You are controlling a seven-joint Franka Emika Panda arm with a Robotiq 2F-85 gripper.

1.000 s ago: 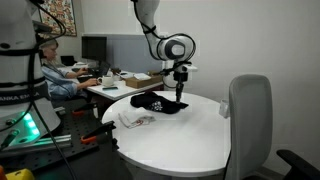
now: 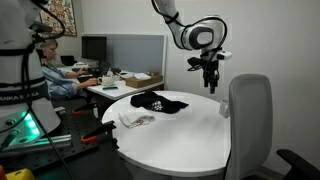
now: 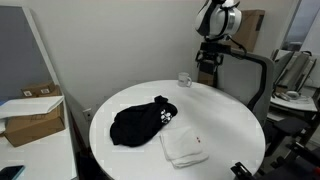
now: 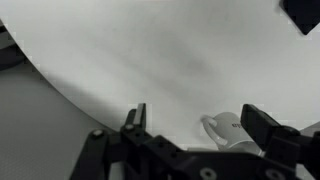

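My gripper (image 2: 211, 88) hangs above the far side of the round white table, fingers pointing down. In the wrist view its two black fingers (image 4: 262, 126) stand well apart, so it is open, with no object visibly held. A white mug (image 3: 184, 79) stands on the table near the edge, close to the gripper. In the wrist view the mug (image 4: 232, 128) shows its handle and is partly covered by the right finger. A crumpled black cloth (image 3: 140, 122) and a folded white cloth (image 3: 183, 146) lie on the table, away from the gripper.
The round table (image 2: 180, 145) is bare across its middle and near side. A grey chair back (image 2: 251, 120) rises at the table's edge near the mug (image 2: 225, 107). Cardboard boxes (image 3: 35, 123) and a seated person (image 2: 58, 72) are off the table.
The cloths and mug look unmoved.
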